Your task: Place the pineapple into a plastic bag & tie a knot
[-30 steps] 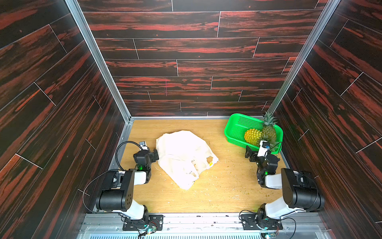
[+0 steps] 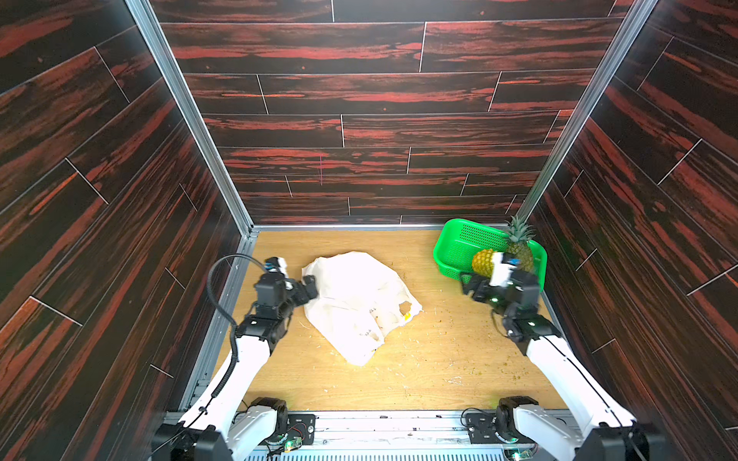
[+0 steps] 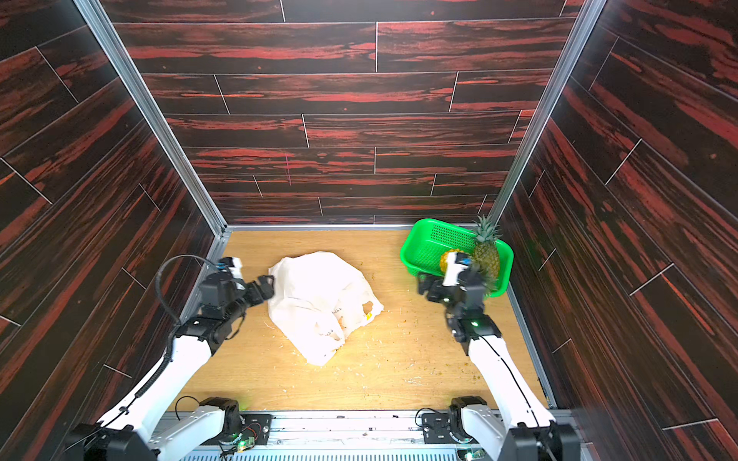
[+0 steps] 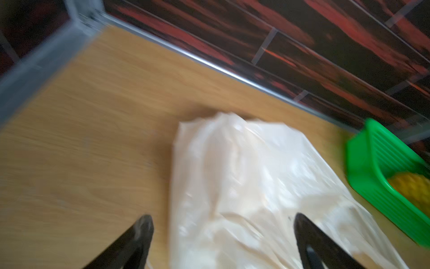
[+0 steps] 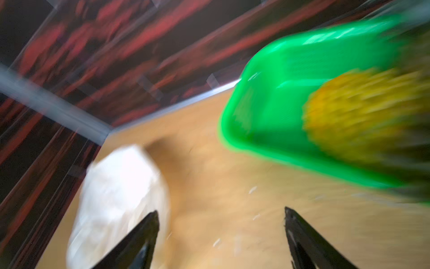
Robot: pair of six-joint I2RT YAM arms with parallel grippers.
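Observation:
A white plastic bag (image 2: 346,296) lies flat and crumpled on the table's middle-left. A green basket (image 2: 453,238) at the back right holds a leafy pineapple (image 2: 519,248) and a yellow pineapple fruit (image 2: 484,261), partly hidden by my right arm in the top views. My left gripper (image 2: 304,289) hangs at the bag's left side, open and empty over it in the left wrist view (image 4: 224,237). My right gripper (image 2: 472,282) is in front of the basket's left part, fingers apart with nothing between them; its wrist view is blurred.
Bare table (image 2: 438,353) lies between the bag and the right arm and along the front. Dark panelled walls and metal edges surround the table on the back and both sides.
Both arms have risen and unfolded from their folded poses. The left gripper moved up and slightly right; the right gripper moved up and left. Bag and basket are unchanged.

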